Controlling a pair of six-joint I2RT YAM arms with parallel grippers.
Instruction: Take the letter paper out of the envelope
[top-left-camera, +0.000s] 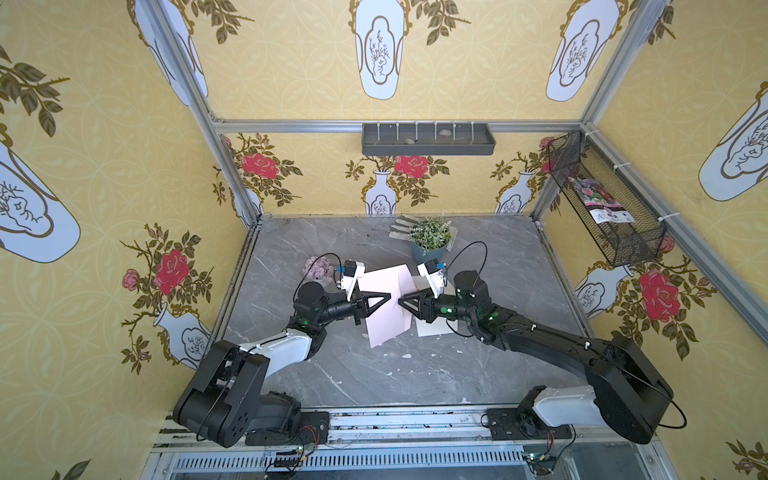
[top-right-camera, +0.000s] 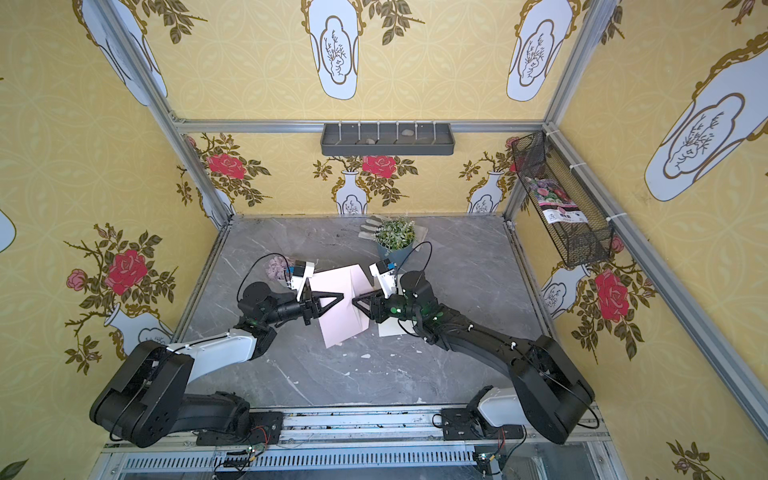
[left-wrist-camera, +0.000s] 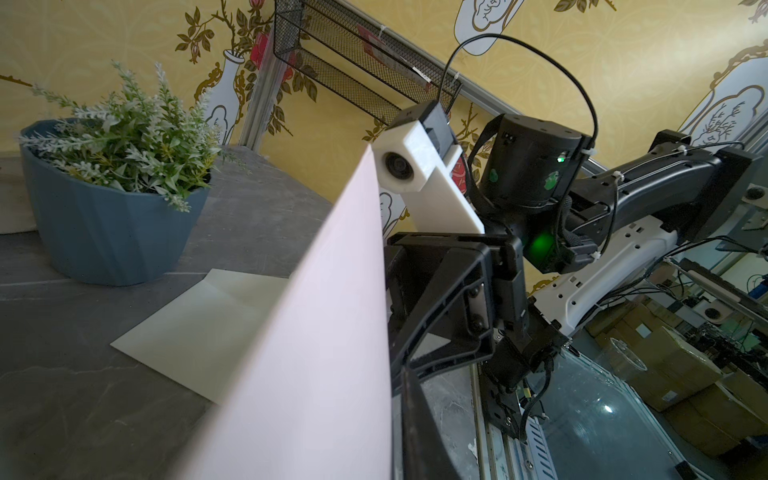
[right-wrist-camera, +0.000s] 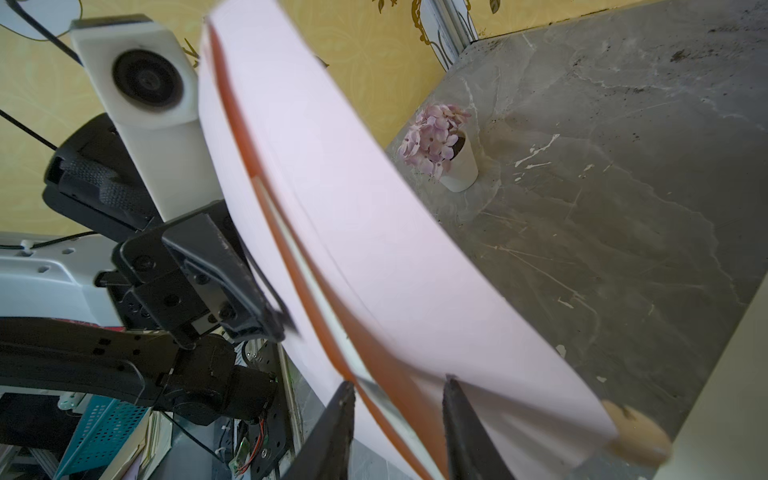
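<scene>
A pink envelope stands raised between the two grippers at the middle of the table. My left gripper is shut at its face; in the left wrist view the envelope hides what its fingers hold. In the right wrist view the envelope's mouth gapes, showing an orange inside with a pale strip, perhaps paper, along it. My right gripper is part open, its fingertips at that opening, one either side of the pale strip. A white sheet lies flat on the table below, to the right.
A blue pot with a plant stands behind the grippers. A small pink flower pot stands at the back left. A wire basket hangs on the right wall. The front of the table is clear.
</scene>
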